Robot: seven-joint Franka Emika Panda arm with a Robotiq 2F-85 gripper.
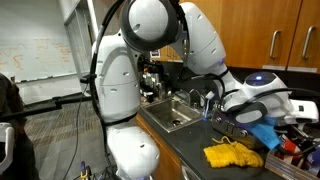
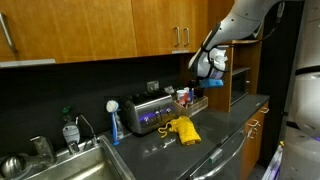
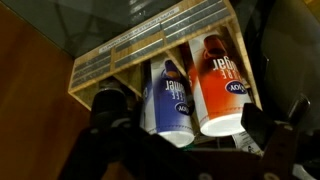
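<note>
In the wrist view a blue bottle (image 3: 168,103) and an orange-red bottle (image 3: 218,84) stand side by side in a slatted wooden box (image 3: 146,47), their white ends facing the camera. My gripper is open over the box, its dark fingers spread to either side of the two bottles. Neither bottle looks clamped. Exterior view 1 has the hand low over the box at the right end of the counter, where the arm covers much of the contents. From exterior view 2, the box (image 2: 190,107) is partly visible beneath the hand, with the fingertips hard to make out.
A yellow cloth (image 1: 232,153) lies crumpled on the dark counter (image 1: 190,148), left of the box. Behind it stands a toaster (image 2: 150,110). The sink (image 1: 175,112) is farther left, and wooden cabinets (image 2: 90,32) hang above. Open counter lies around the cloth.
</note>
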